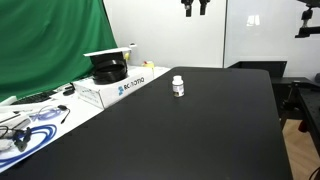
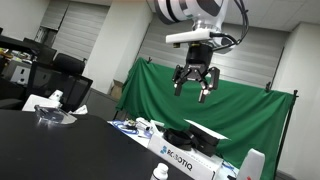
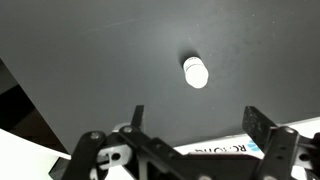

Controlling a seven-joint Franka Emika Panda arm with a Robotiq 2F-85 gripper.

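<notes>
A small white bottle [image 1: 178, 86] with a label stands upright on the dark table. Only its white cap and upper part [image 2: 161, 172] show at the bottom of exterior view 2. The wrist view looks down on the bottle [image 3: 196, 73], beyond the fingertips. High above the table hangs my gripper [image 2: 190, 93], open and empty, its fingers pointing down. At the top edge of exterior view 1 just the fingertips of the gripper [image 1: 195, 10] come into sight. Both fingers stand wide apart at the bottom of the wrist view.
Along the table's side runs a white Robotiq-marked box [image 1: 120, 88] with a black item [image 1: 109, 70] on it. Blue cables [image 1: 40, 137] lie at the left. A clear container [image 2: 55, 116] sits at the left in exterior view 2. Most of the dark tabletop [image 1: 170, 140] is bare.
</notes>
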